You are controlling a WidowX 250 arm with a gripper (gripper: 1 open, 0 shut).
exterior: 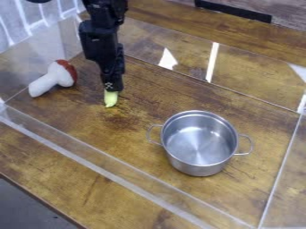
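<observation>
My black gripper (109,86) points down at a small pale yellow-green object (110,98) on the wooden table, at or touching its upper end; how far the fingers are apart is unclear. A steel pot (199,142) with two side handles stands at the right, apart from the gripper. A white object with a reddish-brown end (49,80) lies left of the gripper.
Clear panels edge the wooden table (120,152). The front and middle of the surface are free around the pot. Bright white patches show at the back.
</observation>
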